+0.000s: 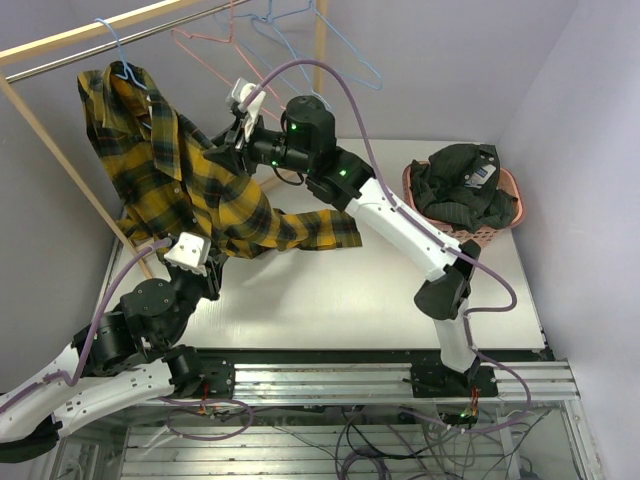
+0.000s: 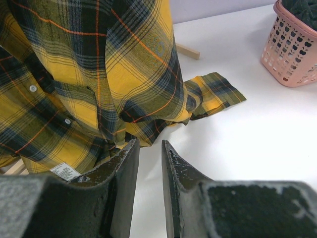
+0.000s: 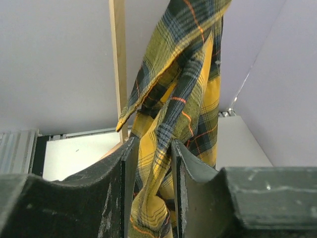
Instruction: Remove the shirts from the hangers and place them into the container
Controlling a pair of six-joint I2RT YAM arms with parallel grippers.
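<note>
The yellow and navy plaid shirt (image 1: 170,180) hangs on a blue hanger (image 1: 130,72) from the rail, its lower part draped to the right. My right gripper (image 1: 222,155) is at the shirt's upper right side; in the right wrist view its fingertips (image 3: 132,148) are a little apart with shirt fabric right at them, and whether it grips is unclear. My left gripper (image 1: 208,270) is below the shirt's lower edge; in the left wrist view its fingertips (image 2: 129,148) are apart, with no fabric clearly between them.
A wooden rack (image 1: 50,140) carries empty blue and red hangers (image 1: 215,38). A pink basket (image 1: 485,230) holding dark clothing stands at the right on the white table (image 1: 320,310).
</note>
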